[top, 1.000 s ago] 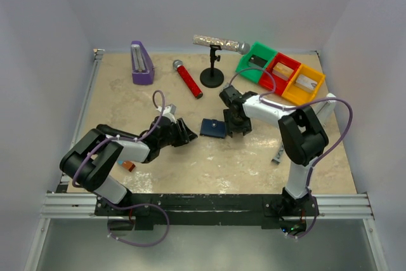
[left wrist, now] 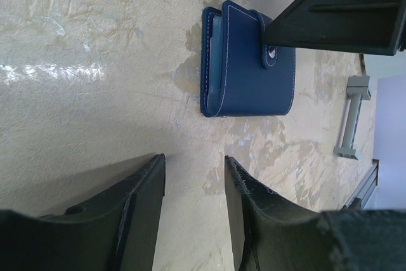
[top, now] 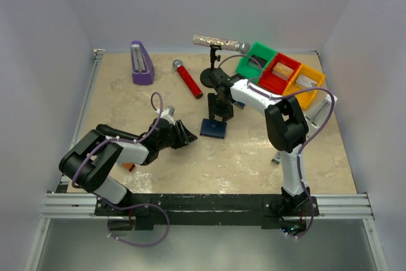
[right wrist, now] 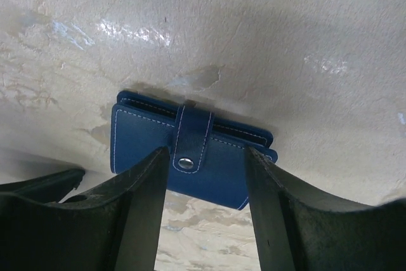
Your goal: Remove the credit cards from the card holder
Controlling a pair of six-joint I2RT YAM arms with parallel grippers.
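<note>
The dark blue card holder lies on the table between my two arms. Its flap is closed by a strap with a metal snap, and no cards show. My right gripper is over the holder, its fingers apart on either side of the strap, part open and holding nothing. Whether these fingers touch the leather cannot be told. To the left of the holder hovers my left gripper, part open over bare table. In the left wrist view the holder stands beyond it, with a right gripper finger at its strap.
A microphone on a stand rises behind the right gripper. Green, red and yellow bins fill the back right. A red microphone and purple holder lie further back. Front middle is clear.
My right gripper went from the holder's right side to over the holder. The left arm barely shifted, and the holder stayed put.
</note>
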